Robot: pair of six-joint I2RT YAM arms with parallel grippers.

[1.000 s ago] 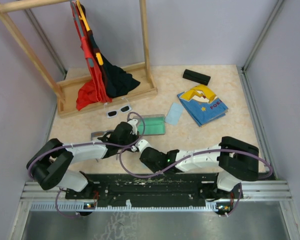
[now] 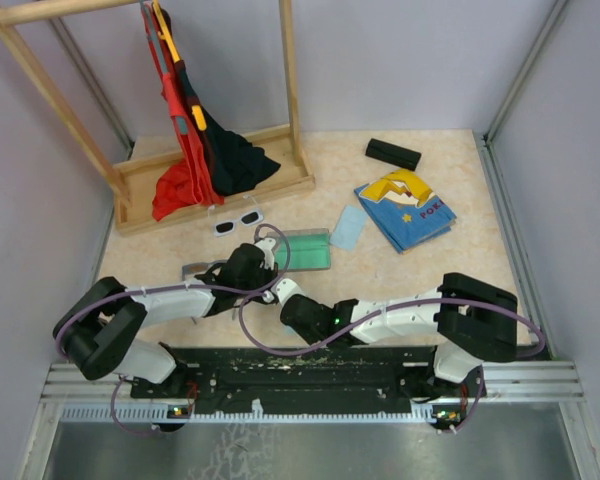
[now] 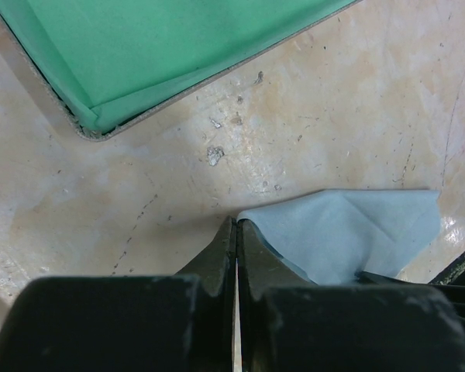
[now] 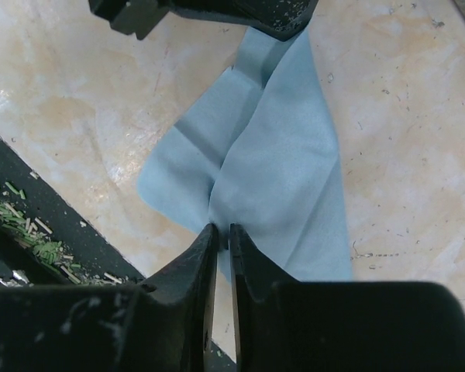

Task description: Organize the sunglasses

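Note:
A pair of white-framed sunglasses (image 2: 251, 217) with dark lenses lies near the wooden rack. The open green-lined box (image 2: 310, 252) is right of my left gripper. That gripper is shut, with a corner of a light blue cloth (image 3: 356, 232) at its fingertips. In the right wrist view the same cloth (image 4: 283, 170) lies loosely folded on the table. Low over its near edge is my right gripper, its fingers a narrow gap apart with cloth showing at the tips. From the top, both arms mostly cover this cloth.
Another pale blue cloth (image 2: 349, 228) lies flat beside the green box. Farther back are a blue-and-yellow printed cloth (image 2: 410, 208) and a black case (image 2: 393, 154). A wooden rack (image 2: 130, 190) with hanging red and dark clothes fills the back left. The right edge of the table is clear.
Both arms stay in place across the top views. No object on the table has visibly moved.

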